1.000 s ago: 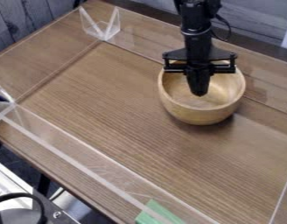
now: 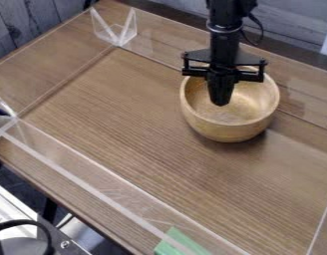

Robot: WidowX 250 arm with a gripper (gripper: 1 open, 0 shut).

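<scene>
My black gripper [image 2: 222,86] reaches down from the top of the camera view into a pale wooden bowl [image 2: 229,127] on the right side of the table. Its fingers are shut, with nothing visible between them, and their tips are inside the bowl's opening, above its floor. The bowl looks empty apart from the gripper.
The wooden table [image 2: 113,139] is mostly clear to the left. Clear plastic runs along the left and back edges. A green object [image 2: 179,242] lies at the bottom edge, and a black cabled part [image 2: 20,239] sits in the bottom left corner.
The gripper has shifted slightly and turned a little. The bowl has barely moved, if at all.
</scene>
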